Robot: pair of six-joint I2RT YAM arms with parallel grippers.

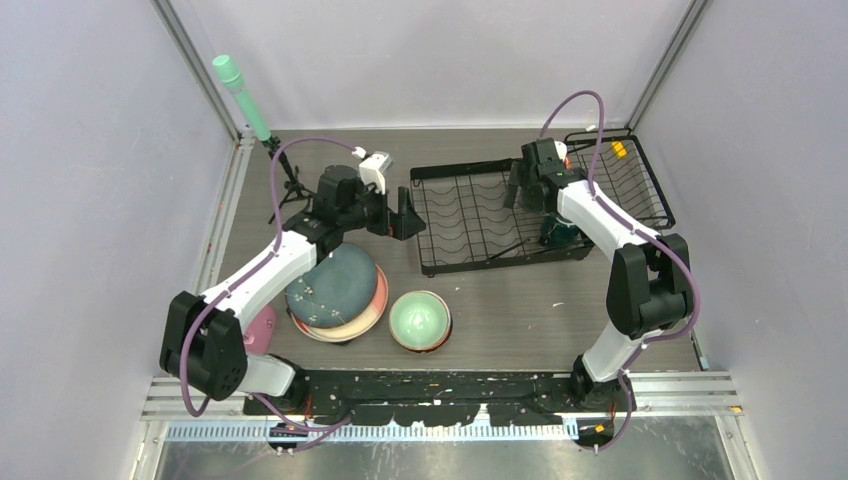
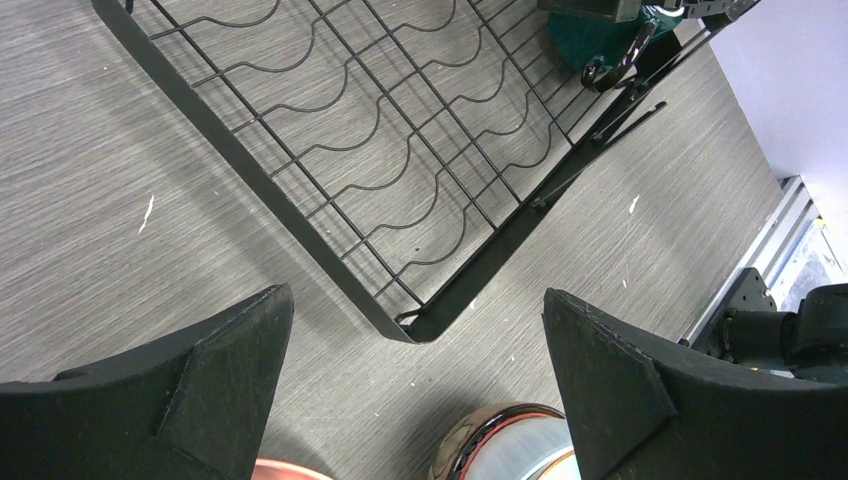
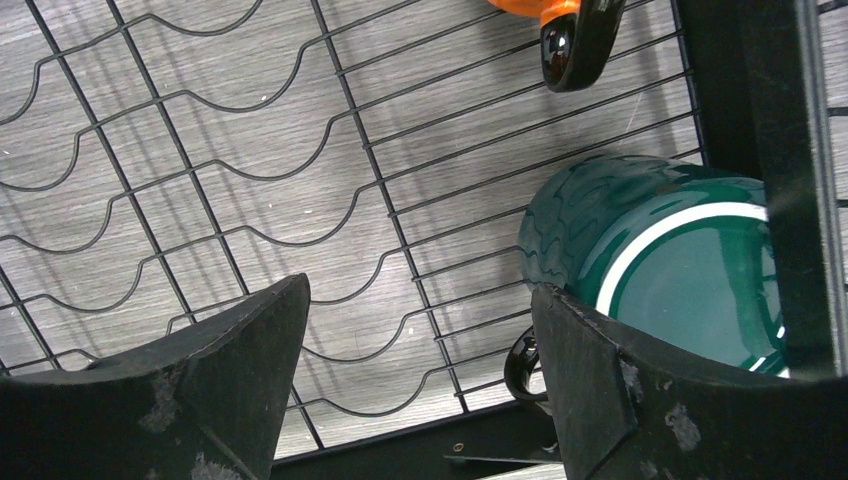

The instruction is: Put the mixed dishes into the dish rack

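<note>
The black wire dish rack [image 1: 455, 264] holds a teal green mug [image 3: 680, 280] lying on its side in its right part. My right gripper hangs over that mug, fingers apart with nothing visible between them. An orange item [image 3: 520, 5] with a dark handle sits farther up in the right wrist view. My left gripper [image 1: 400, 215] stands open just left of the rack. Stacked plates [image 1: 366, 314] under a blue-grey dish [image 1: 330, 290] lie front left, beside stacked bowls [image 1: 418, 318] topped by a green one.
A pink item [image 1: 258, 330] is partly hidden by the left arm. A mint cylinder on a stand [image 1: 240, 90] is at back left. Bare table lies in front of the rack. Much of the rack's left part is empty.
</note>
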